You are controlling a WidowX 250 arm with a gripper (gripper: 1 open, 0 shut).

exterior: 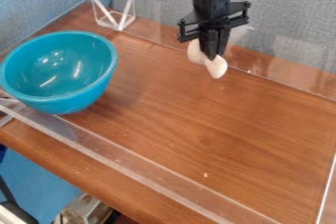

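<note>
My black gripper [210,49] hangs over the back middle of the wooden table [210,149], its fingers pointing down. A pale, elongated object [214,66] is at the fingertips, partly hidden behind them; I cannot tell whether it is gripped or lies behind. The finger spacing is too small to make out. A teal bowl [59,69] sits at the left of the table, apart from the gripper.
A white wire-like frame [114,17] stands at the back left corner. Clear barriers line the back and front edges of the table. The middle and right of the tabletop are clear.
</note>
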